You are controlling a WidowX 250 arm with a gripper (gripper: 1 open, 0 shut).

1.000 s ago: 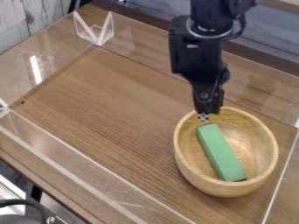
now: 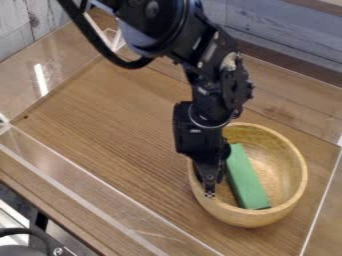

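Note:
A round tan wooden bowl (image 2: 282,196) sits at the right of the wooden table, holding a long green block (image 2: 246,178). My black gripper (image 2: 209,188) reaches down into the left side of the bowl, left of the block. Its fingertips are low in the bowl, close to the near-left wall. It looks shut, with nothing visible between its fingers; whether it touches the block is unclear.
The wooden table top (image 2: 100,140) is clear to the left of the bowl. Walls border it at the back and top left. A dark cable lies at the lower left corner.
My gripper has come down from above into the left side of the bowl. The bowl appears shifted slightly left, with the block still inside.

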